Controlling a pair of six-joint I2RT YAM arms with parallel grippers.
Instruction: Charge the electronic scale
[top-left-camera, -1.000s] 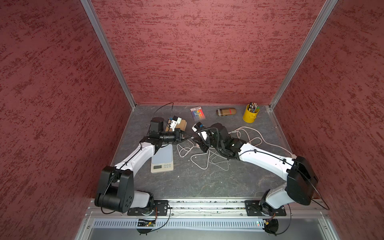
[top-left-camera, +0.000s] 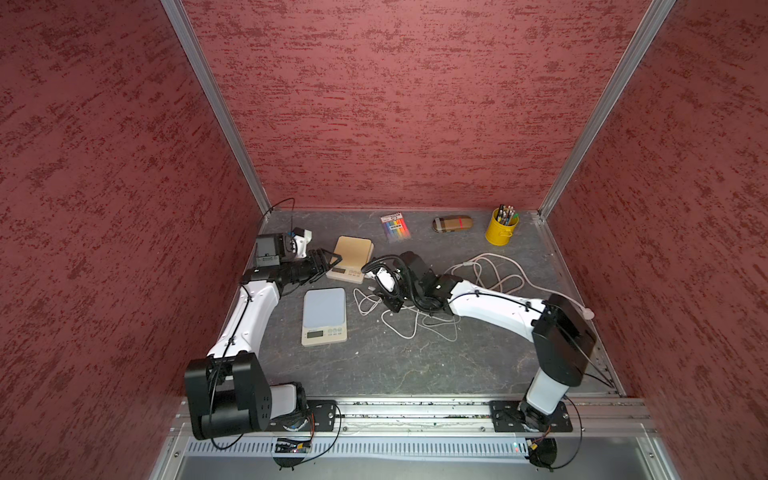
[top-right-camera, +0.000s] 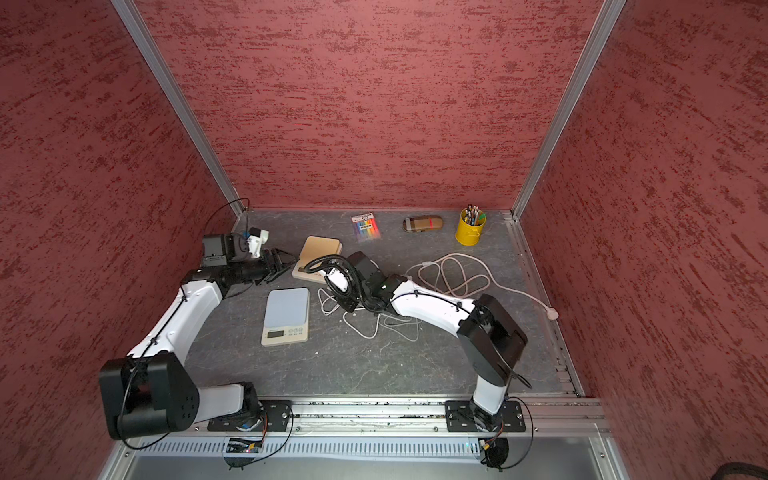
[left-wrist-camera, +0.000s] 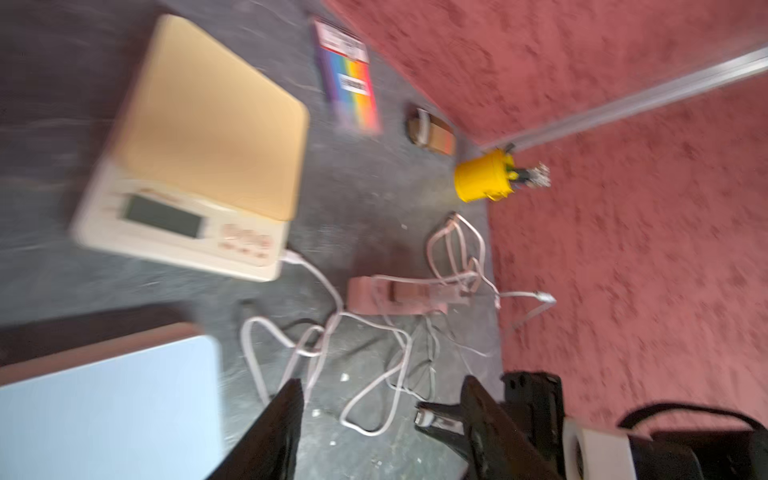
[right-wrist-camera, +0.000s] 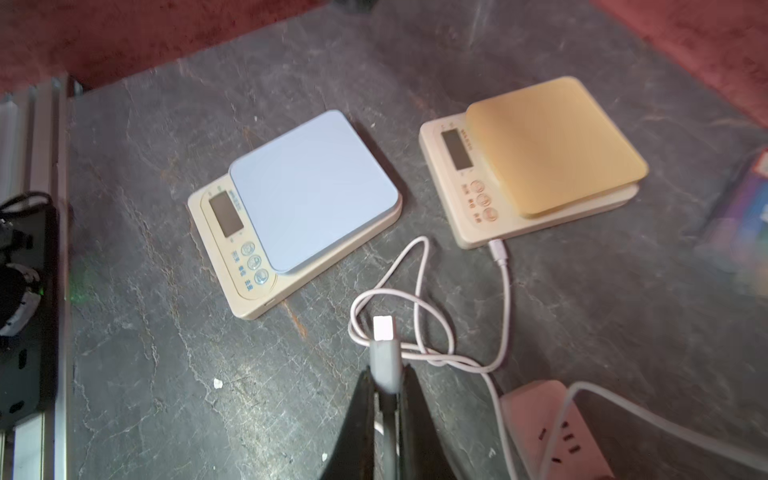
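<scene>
A cream scale with a yellowish platform (right-wrist-camera: 560, 148) lies flat, a white cable plug (right-wrist-camera: 497, 250) seated in its side edge. Beside it is a second scale with a pale blue platform (right-wrist-camera: 316, 192), no cable seen at it. My right gripper is shut on a USB plug (right-wrist-camera: 385, 364), its light tip pointing outward above the white cable (right-wrist-camera: 505, 320). My left gripper stands open, nothing between its fingers, over the table near both scales. In the left wrist view the plug's tip (left-wrist-camera: 425, 417) shows behind the left fingers.
A pinkish power strip (right-wrist-camera: 560, 432) lies among looped cables near the right gripper. Along the back sit a rainbow-coloured pack (top-left-camera: 395, 226), a brown case (top-left-camera: 453, 223) and a yellow bucket of pens (top-left-camera: 500, 230). The front middle of the table is clear.
My left gripper has drawn back to the left, away from the right one, uncovering the scales. The right arm has moved left and slightly toward the front, still carrying the plug.
</scene>
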